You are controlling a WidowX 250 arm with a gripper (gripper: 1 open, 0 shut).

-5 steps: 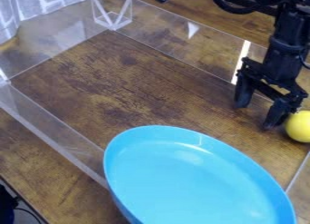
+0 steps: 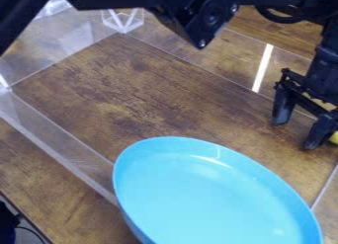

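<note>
My black gripper (image 2: 295,123) is low at the right edge of the view, open, its two dark fingers pointing down near the wooden surface. A yellow round object (image 2: 333,136) lies just behind it at the right edge, mostly hidden by the gripper. A large light blue oval dish (image 2: 211,199) fills the lower middle, apart from the gripper.
The wooden tray floor (image 2: 119,100) is bare left of the gripper. Clear plastic walls (image 2: 53,60) border it. The dark arm spans the top of the view, and cables show at the bottom left corner.
The gripper has shifted slightly right, over the yellow object, which is now more hidden. The upper arm has come further down into the top of the view.
</note>
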